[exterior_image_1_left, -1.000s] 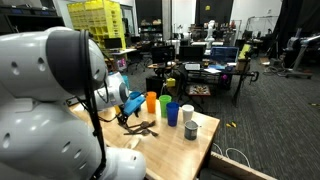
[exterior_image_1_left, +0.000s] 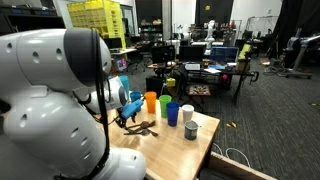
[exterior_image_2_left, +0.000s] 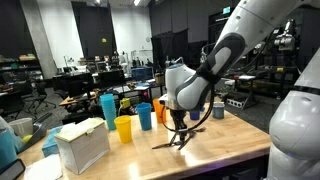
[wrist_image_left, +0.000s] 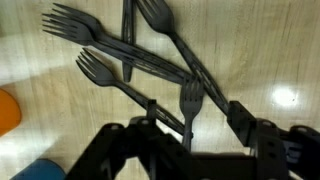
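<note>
Several black forks lie loosely crossed on the wooden table (exterior_image_1_left: 175, 155). In the wrist view a long fork (wrist_image_left: 180, 40) slants down toward the right finger, while a small fork (wrist_image_left: 192, 100) points up between the fingers. A third fork (wrist_image_left: 110, 78) lies to the left, its handle running down toward the left finger. My gripper is open above them, its black fingers (wrist_image_left: 262, 140) apart. In exterior view 2 the gripper (exterior_image_2_left: 181, 135) points downward just over the utensils. Whether it touches any fork cannot be told.
An orange cup (exterior_image_1_left: 151, 103), a blue cup (exterior_image_1_left: 173, 114), a white cup (exterior_image_1_left: 187, 112) and a grey mug (exterior_image_1_left: 191, 130) stand behind the forks. A white box (exterior_image_2_left: 82, 146) and a yellow cup (exterior_image_2_left: 123, 128) occupy one side. Table space in front is bare.
The arm has shifted slightly and its gripper appears a little lower over the forks. Cups and utensils look unmoved.
</note>
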